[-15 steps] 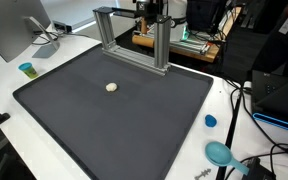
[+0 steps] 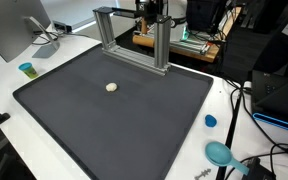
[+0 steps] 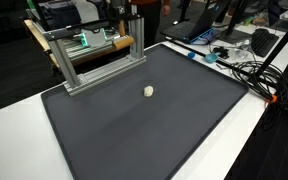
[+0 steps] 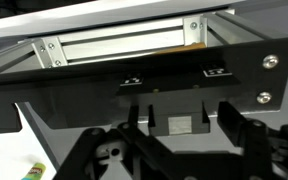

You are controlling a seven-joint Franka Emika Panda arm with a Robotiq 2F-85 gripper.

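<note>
In the wrist view, a black panel (image 4: pixel 84 85) crosses the picture, with a small grey-fronted block (image 4: pixel 179 125) on its lower edge. My gripper is at this block, one dark finger (image 4: pixel 131 140) to its left and the other to its right. The fingers look spread wider than the block; contact cannot be made out. A metal frame (image 2: pixel 134 50) stands at the back of the dark board in exterior view 1. The arm's end is cut off or hard to pick out in both exterior views.
A small pale round object (image 2: pixel 111 87) lies on the otherwise bare dark board (image 2: pixel 104 125). A green-blue cup (image 2: pixel 28 70) stands off its left side. A teal ladle-like item (image 2: pixel 222 155) and a blue piece (image 2: pixel 210 121) lie on the white table at right, near cables.
</note>
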